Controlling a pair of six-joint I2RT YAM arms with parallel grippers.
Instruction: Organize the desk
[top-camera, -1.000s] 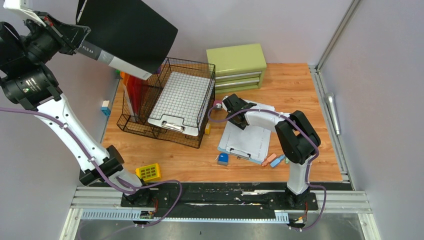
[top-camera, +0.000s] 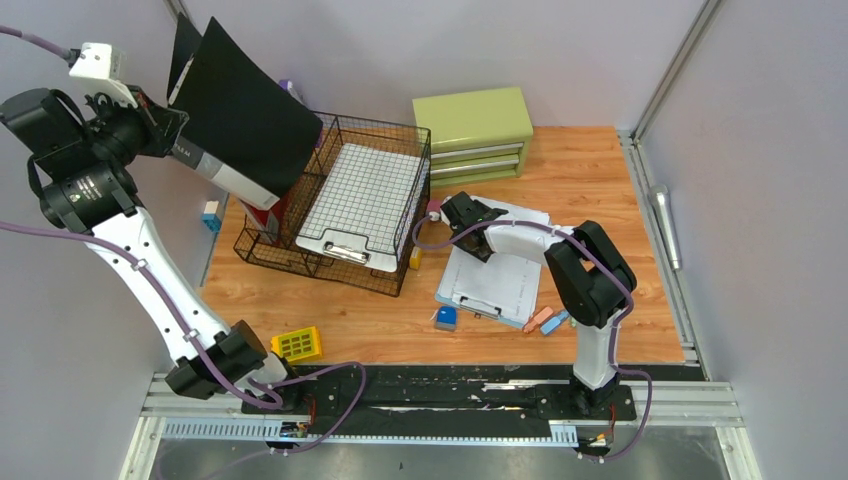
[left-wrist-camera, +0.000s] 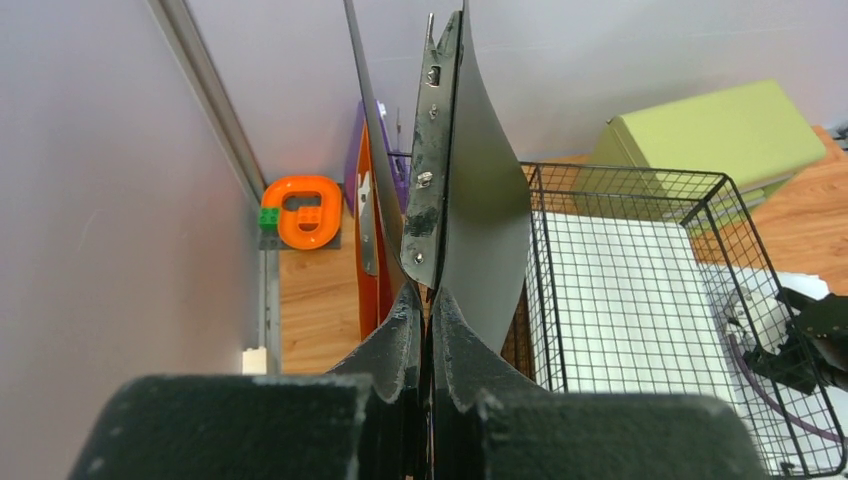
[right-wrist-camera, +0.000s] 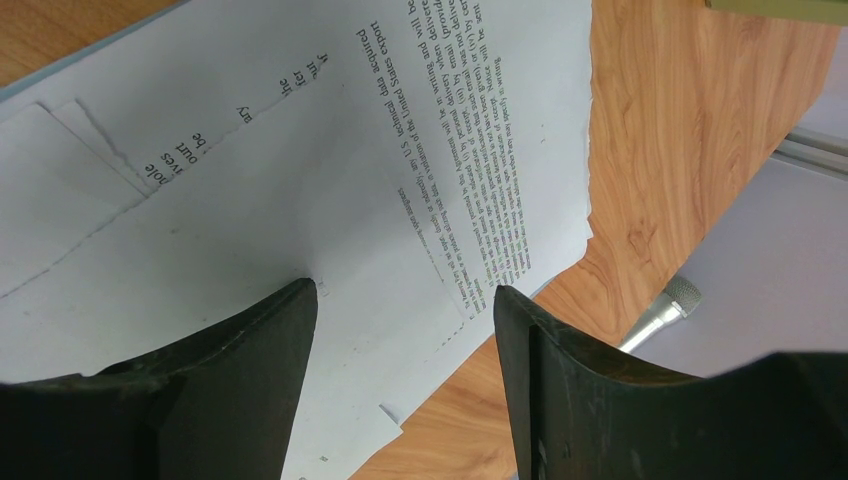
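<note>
In the top view my left gripper is raised at the upper left, shut on a black binder that hangs above the left part of the wire basket. In the left wrist view the binder rises from between the fingers, with an orange file behind it. A clipboard with plain white paper lies in the basket, seen through its wire mesh. My right gripper is part open, low over printed sheets on a clipboard right of the basket, nothing visible between its fingers.
The green drawer box stands at the back right. A yellow grid box, blue stapler and several small markers lie near the front edge. Bare desk shows at the right and front left.
My left gripper and the binder have moved down and toward the right, the binder now tilted differently over the basket's left side. The right arm has barely moved.
</note>
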